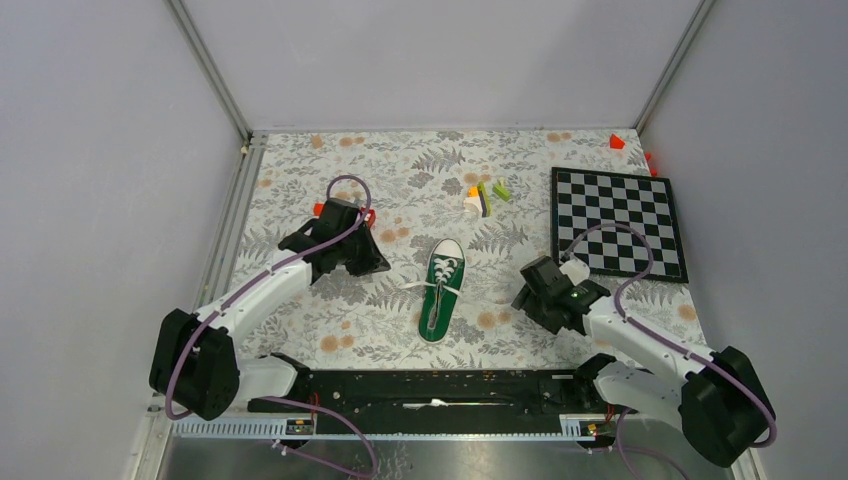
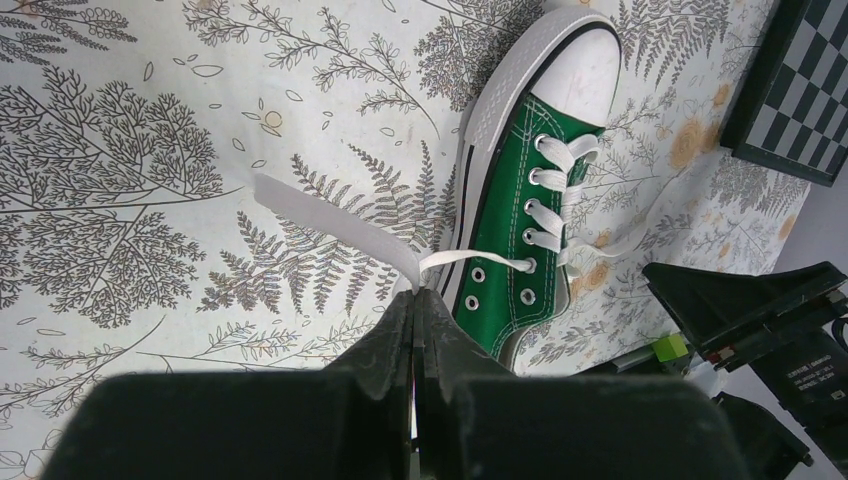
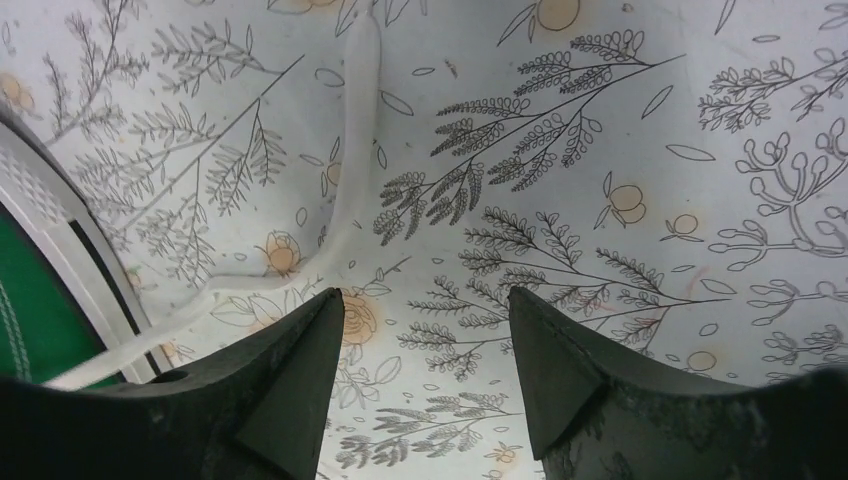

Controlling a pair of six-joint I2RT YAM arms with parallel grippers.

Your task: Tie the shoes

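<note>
A green sneaker (image 1: 433, 315) with white toe and white laces (image 2: 550, 220) lies mid-table, toe toward the back. One lace end (image 2: 335, 222) reaches left beneath or at the tips of my left gripper, which is shut; whether the lace is between them is unclear. My right gripper is open, right of the shoe, with nothing between its fingers. The other lace end (image 3: 355, 130) lies loose on the mat in front of it.
A checkerboard (image 1: 615, 215) lies at the back right, behind my right arm. Small yellow-green items (image 1: 482, 200) sit behind the shoe, red pieces (image 1: 617, 142) at the edges. The patterned mat is otherwise clear around the shoe.
</note>
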